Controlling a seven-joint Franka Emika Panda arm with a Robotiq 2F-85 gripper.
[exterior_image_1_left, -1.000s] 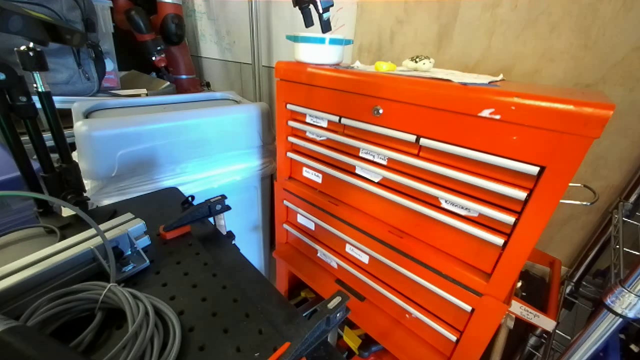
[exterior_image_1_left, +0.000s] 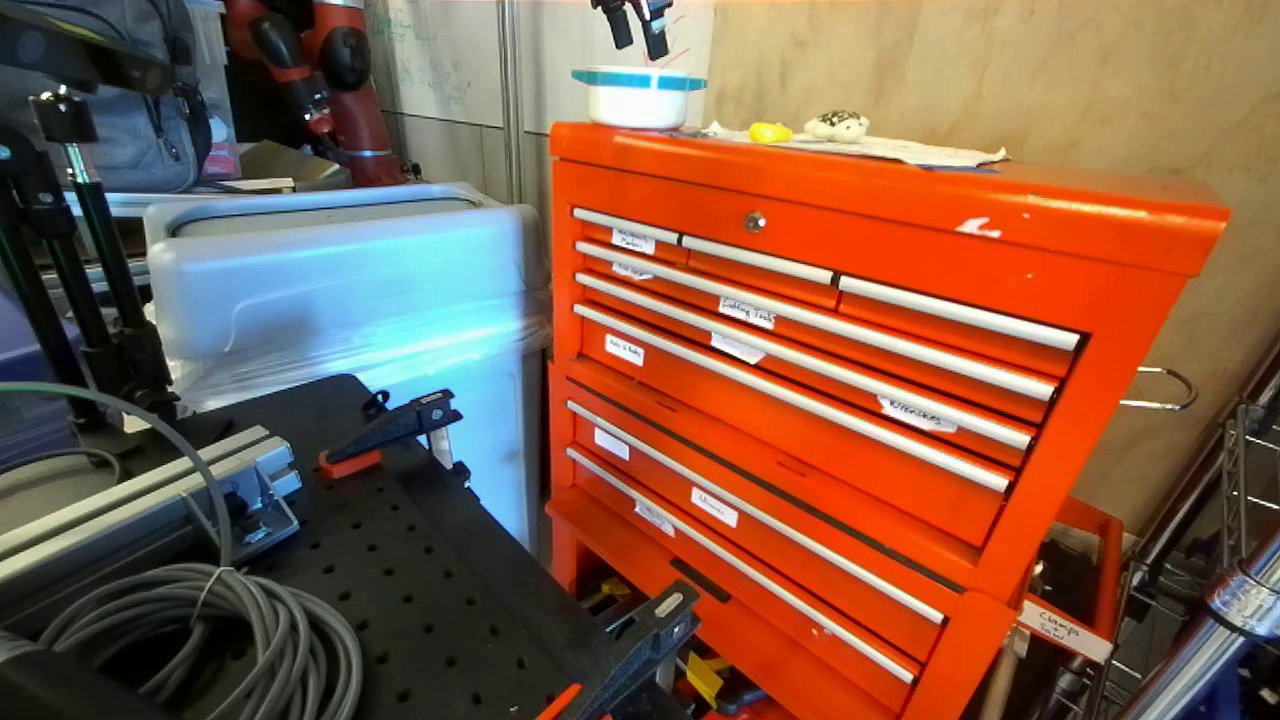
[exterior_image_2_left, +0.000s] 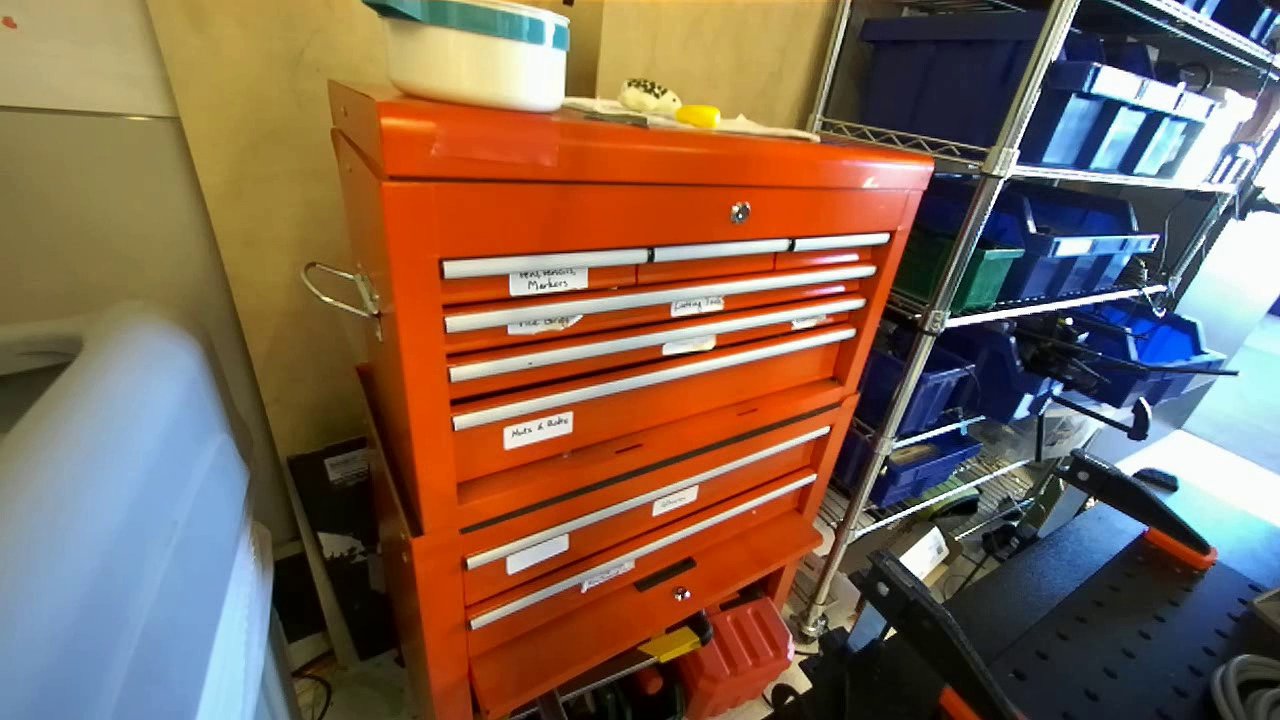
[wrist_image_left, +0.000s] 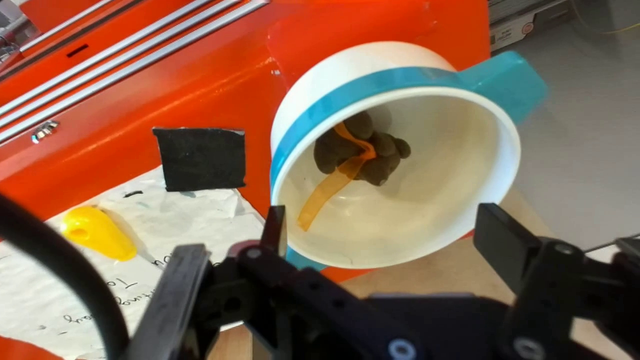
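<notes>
A white pot (wrist_image_left: 396, 180) with a teal rim band and handles stands on top of the red tool chest (exterior_image_1_left: 840, 156). Inside it, toward one side, lies a small dark brown toy (wrist_image_left: 360, 147) with an orange ribbon trailing over the pot's floor. My gripper is open above the pot with nothing between its fingers. In the wrist view the two fingertips appear on either side of the pot's near rim. Exterior view 1 has the gripper (exterior_image_1_left: 639, 50) just above the pot's rim at the top edge; exterior view 2 does not include it.
On a white cloth (exterior_image_1_left: 930, 150) beside the pot lie a yellow object (exterior_image_1_left: 770, 132) and a speckled white object (exterior_image_1_left: 837, 125). A black patch (wrist_image_left: 201, 159) is on the chest top. Plywood wall stands behind; blue bins fill a wire shelf (exterior_image_2_left: 996, 168).
In exterior view 1 the gripper has shifted very slightly to the right and down. Pot and other objects have stayed put.
</notes>
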